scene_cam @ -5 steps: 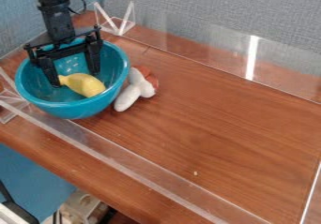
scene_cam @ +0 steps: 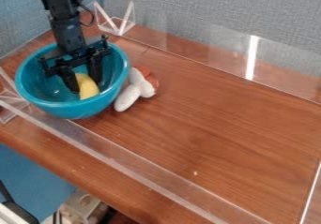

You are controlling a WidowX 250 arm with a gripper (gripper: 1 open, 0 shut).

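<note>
A teal bowl (scene_cam: 47, 94) sits at the left end of the wooden table. My black gripper (scene_cam: 78, 70) reaches down into it from above, its fingers around a yellow object (scene_cam: 86, 86), shut on it. The lower part of that object is inside the bowl, and part of it is hidden by the fingers. To the right of the bowl lies a white plush toy (scene_cam: 131, 93) with some red on it.
The wooden table (scene_cam: 226, 139) is clear across its middle and right. A clear rail runs along the back wall (scene_cam: 251, 26) and along the front. Clear frames stand behind and left of the bowl.
My gripper has moved slightly right and lower into the bowl and closed around the yellow object, which is now more upright and more covered by the fingers.
</note>
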